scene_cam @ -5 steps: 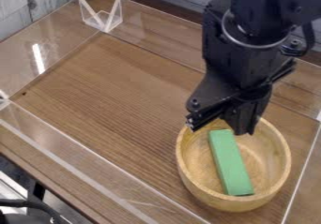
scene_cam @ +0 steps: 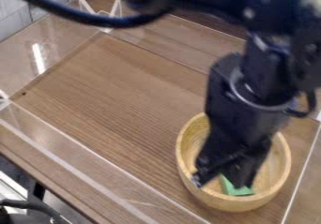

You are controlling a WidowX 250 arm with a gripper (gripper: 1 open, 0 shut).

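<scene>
A round yellow bowl (scene_cam: 198,186) sits at the lower right of the wooden table. A green block (scene_cam: 236,186) lies inside it, mostly hidden behind the dark gripper (scene_cam: 232,153), which reaches down into the bowl over it. Whether the fingers are touching the block, and how far apart they stand, cannot be made out.
The wooden tabletop (scene_cam: 100,97) is clear to the left and behind. A pale wall and edge run along the upper left. Dark cables lie at the lower left corner, off the table.
The gripper has come down from above the bowl into it, now covering most of the green block.
</scene>
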